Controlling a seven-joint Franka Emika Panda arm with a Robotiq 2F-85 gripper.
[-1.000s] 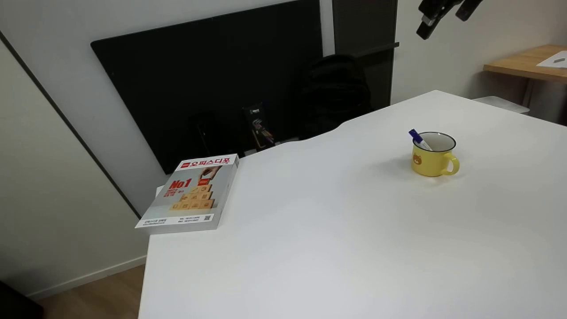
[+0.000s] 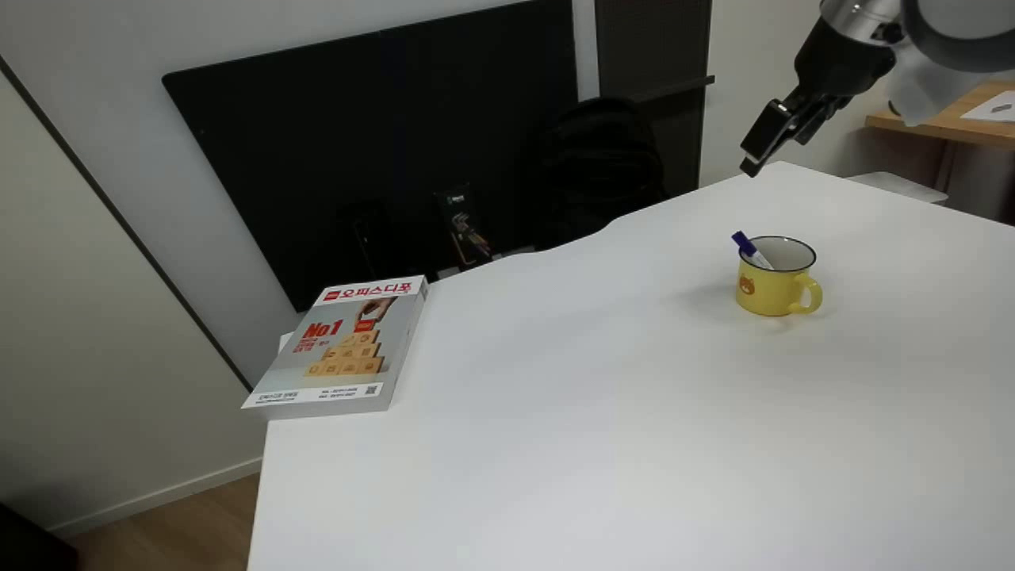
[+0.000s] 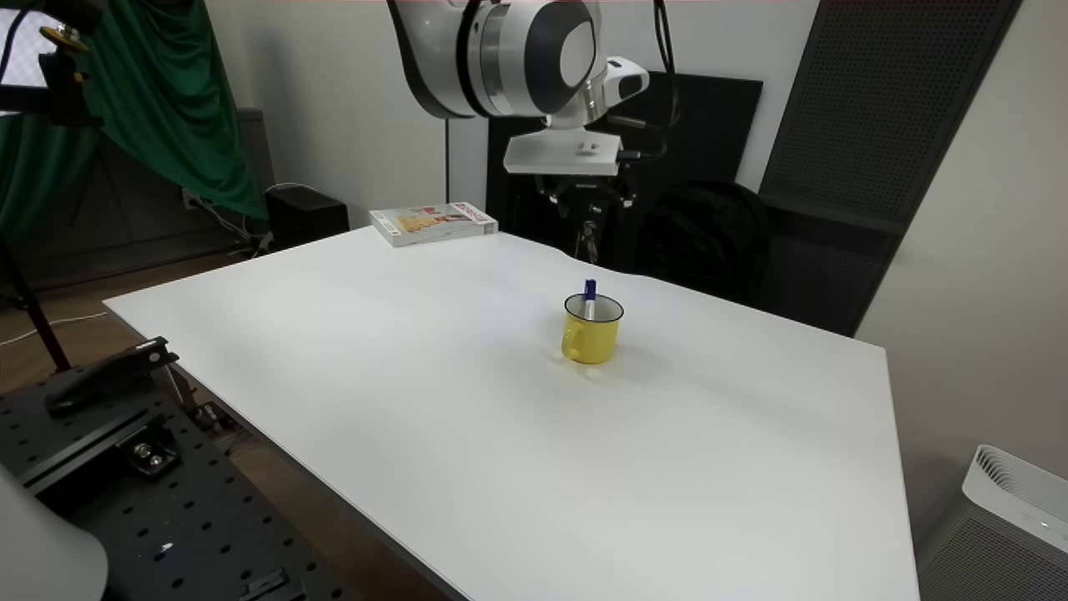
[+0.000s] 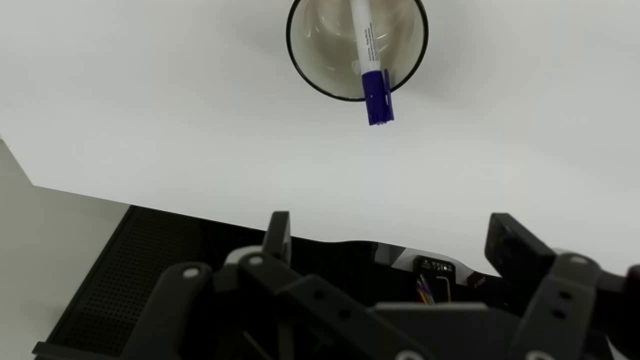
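Note:
A yellow enamel mug (image 2: 767, 290) with a dark rim stands upright on the white table. Inside it leans a white marker (image 4: 366, 39) whose purple-blue cap (image 4: 378, 99) pokes out over the rim. My gripper is open and empty, its two black fingers spread wide at the bottom of the wrist view. In exterior view 1 the gripper (image 2: 775, 152) hangs in the air above and behind the mug, touching nothing. Exterior view 2 has the mug (image 3: 588, 342) in front of and below the gripper; the fingertips are dark against the background there.
A thick catalogue (image 2: 333, 352) lies at the table's far left corner in exterior view 1. Most of the white table (image 3: 450, 421) is bare. Beyond the back edge are a black backpack (image 2: 599, 162) and a dark panel (image 2: 381, 143).
My gripper has come down from the top edge of exterior view 1, and more of the arm is visible. The mug, the marker and the catalogue have not moved.

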